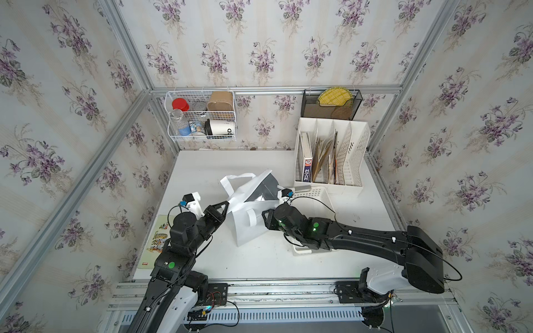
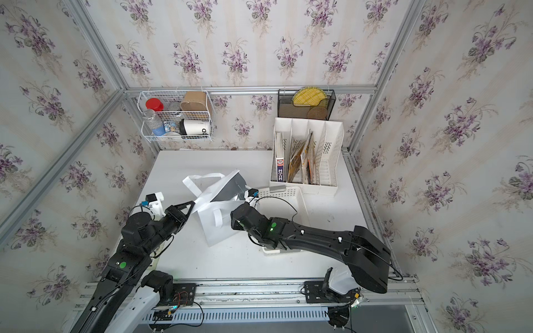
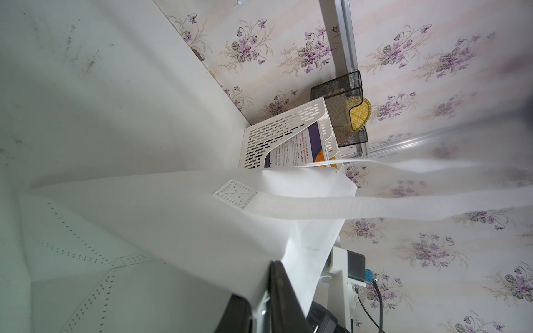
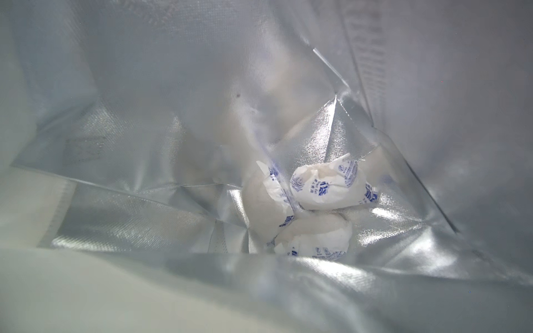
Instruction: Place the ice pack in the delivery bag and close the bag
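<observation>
The white delivery bag (image 1: 244, 222) with a silver lining stands at the table's middle, tilted and open. My left gripper (image 1: 224, 206) is shut on the upper edge of the bag (image 3: 233, 238). In the right wrist view several small white packs with blue print, ice packs (image 4: 330, 188), lie on the silver lining (image 4: 138, 211) inside the bag. My right gripper (image 1: 267, 216) is at the bag's right side; its fingers are hidden, and do not show in its wrist view.
A white plastic basket (image 1: 311, 249) sits under the right arm. A white file holder (image 1: 355, 155) with papers stands at the back right, and a wire rack (image 1: 200, 137) hangs on the back wall. A booklet (image 1: 150, 255) lies at the front left. The back left of the table is clear.
</observation>
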